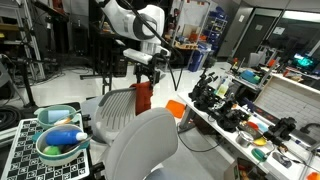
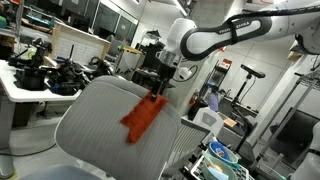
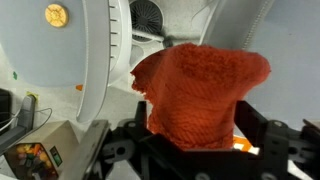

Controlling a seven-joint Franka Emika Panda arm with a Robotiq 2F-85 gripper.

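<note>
A red-orange cloth (image 1: 143, 97) hangs over the top edge of a grey chair back (image 1: 115, 112). Exterior view 2 has the same cloth (image 2: 142, 117) draped down the face of the chair back (image 2: 95, 120). My gripper (image 1: 149, 76) is down at the cloth's upper end, pointing downward. In the wrist view the cloth (image 3: 195, 95) bunches up in front of the gripper and covers the space between its dark fingers. Those fingers stand some way apart, but whether they grip the cloth is hidden.
A second grey chair (image 1: 145, 150) stands nearer the camera. At left, a bowl of things (image 1: 62, 140) sits by a black rack (image 1: 22, 150). A cluttered white table (image 1: 225, 115) runs along the right.
</note>
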